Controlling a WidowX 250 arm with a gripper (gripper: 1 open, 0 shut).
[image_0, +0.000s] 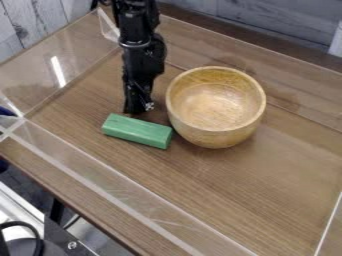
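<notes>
My gripper (139, 102) hangs low over the tabletop at the upper middle, just left of a round wooden bowl (215, 106) and behind a green block (136, 130). Its fingers are shut, and I see nothing between them. The green block lies flat just left of the bowl.
The wooden table (241, 190) is clear to the right and in front. Clear strips run along its left side, a dark cable (27, 228) is at the lower left, and a grey wall (294, 20) stands at the back.
</notes>
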